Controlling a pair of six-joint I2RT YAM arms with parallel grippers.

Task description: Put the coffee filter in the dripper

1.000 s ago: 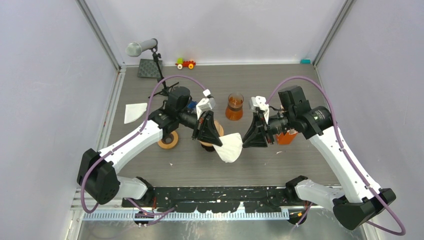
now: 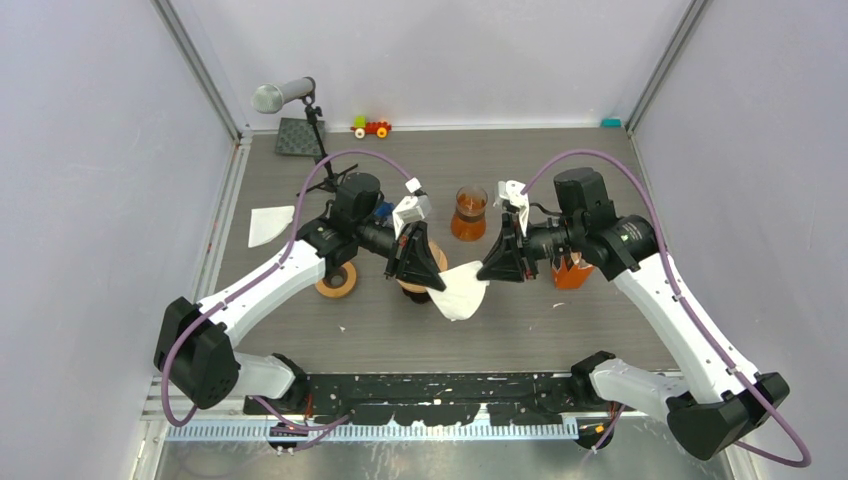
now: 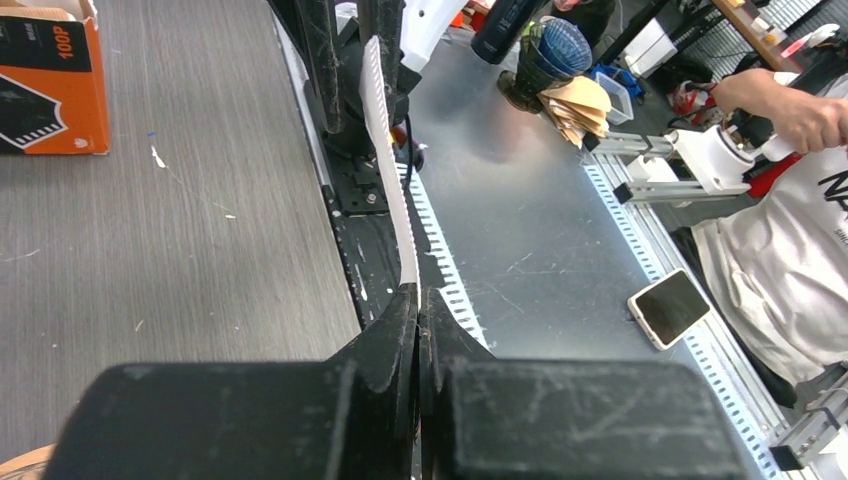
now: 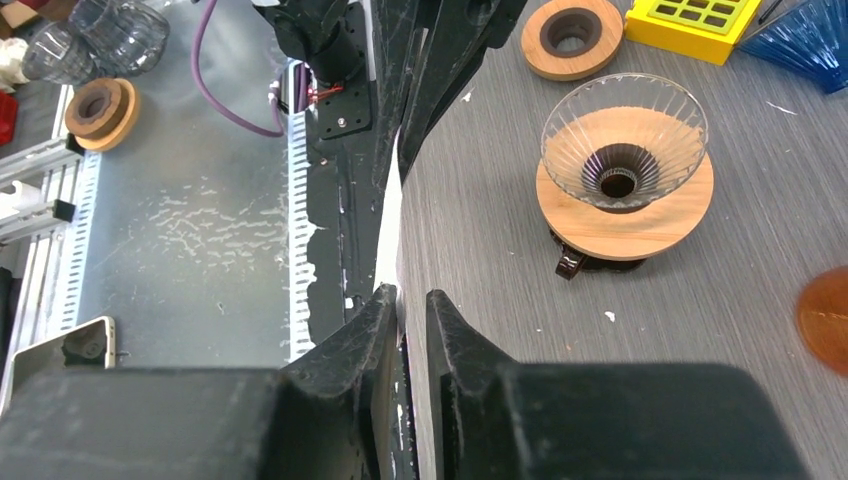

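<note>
A white paper filter [image 2: 459, 296] hangs upright between the grippers, seen edge-on in both wrist views. My left gripper [image 2: 434, 282] is shut on its left edge. My right gripper [image 2: 483, 272] is at the opposite edge, part open, with the filter's edge at one finger. The glass dripper [image 4: 567, 153] stands on a wooden stand [image 4: 625, 236], mostly hidden under my left gripper in the top view.
An orange-brown carafe [image 2: 469, 222] stands behind; an orange filter box [image 3: 55, 100] is at the right. A wooden ring [image 2: 336, 290], a yellow block [image 4: 690, 22] and a white sheet [image 2: 268, 224] lie on the left. The front middle is clear.
My right gripper has moved slightly back and left to the filter's edge, and the filter has shifted slightly. My left arm is still.
</note>
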